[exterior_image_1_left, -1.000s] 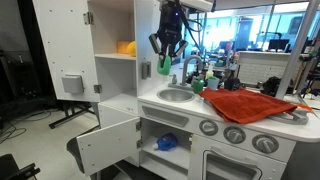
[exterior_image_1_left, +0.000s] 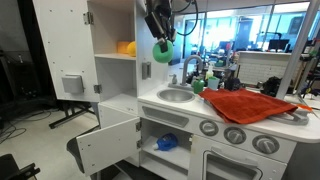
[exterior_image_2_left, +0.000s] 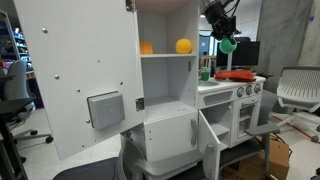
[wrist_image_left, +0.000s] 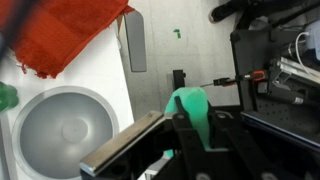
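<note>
A green, rounded object (exterior_image_1_left: 163, 52) hangs high in front of the tall cabinet and the sink, with my gripper (exterior_image_1_left: 161, 43) shut on it. In the second exterior view the green object (exterior_image_2_left: 228, 46) is raised above the counter, below the dark arm. The wrist view shows the same green item (wrist_image_left: 197, 118) at the fingers, partly covered by the black gripper parts; its exact shape is hard to tell. It is clear of the counter.
The sink (exterior_image_1_left: 176, 96) and a red cloth (exterior_image_1_left: 245, 106) occupy the counter, with green items (exterior_image_1_left: 197, 86) behind. An upper shelf holds a yellow-orange ball (exterior_image_2_left: 183, 46) and an orange object (exterior_image_2_left: 146, 48). An opened lower door (exterior_image_1_left: 108, 146) juts out; a blue object (exterior_image_1_left: 166, 142) lies inside.
The green object has risen with my gripper. It now looks rounder from the first exterior side, as if turned. The furniture and other objects look unchanged.
</note>
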